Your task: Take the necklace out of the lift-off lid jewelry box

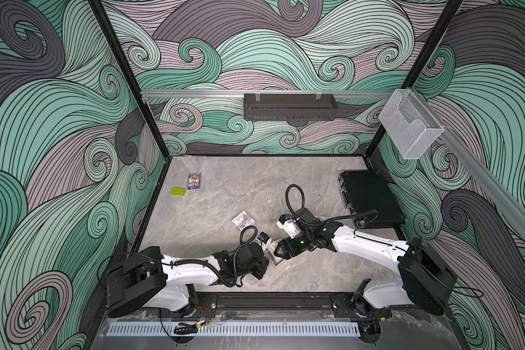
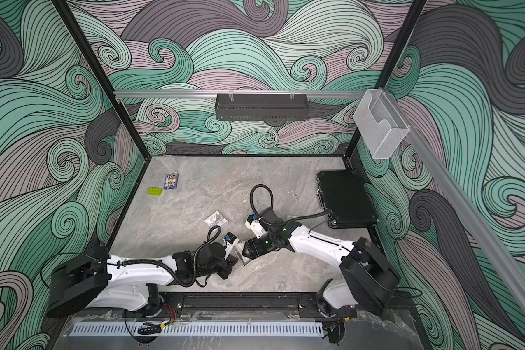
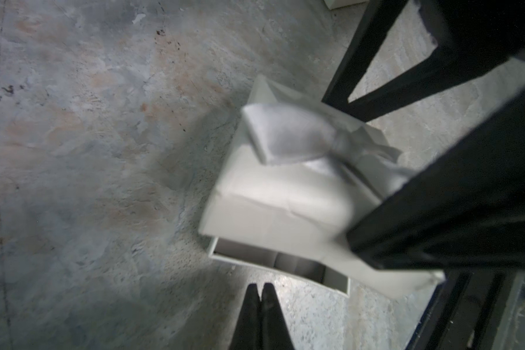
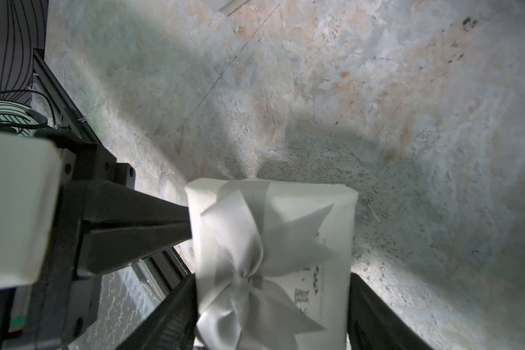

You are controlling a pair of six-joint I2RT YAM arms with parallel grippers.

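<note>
The white jewelry box lid (image 4: 297, 233) with its grey ribbon bow (image 4: 239, 274) is clamped along two sides by my right gripper. In the left wrist view the lid tilts over the white box base (image 3: 280, 263), leaving a gap along the near edge that shows part of the dark interior. No necklace is visible; the lid covers most of the inside. My left gripper is shut with nothing seen between its fingertips, just short of the base's open edge in that view. The right wrist view shows its fingers beside the lid's left side.
A small clear packet (image 1: 243, 220) lies behind the arms. Farther back left are a green block (image 1: 178, 190) and a card box (image 1: 193, 180). A black case (image 1: 371, 198) rests at the right. Much of the rear table is bare.
</note>
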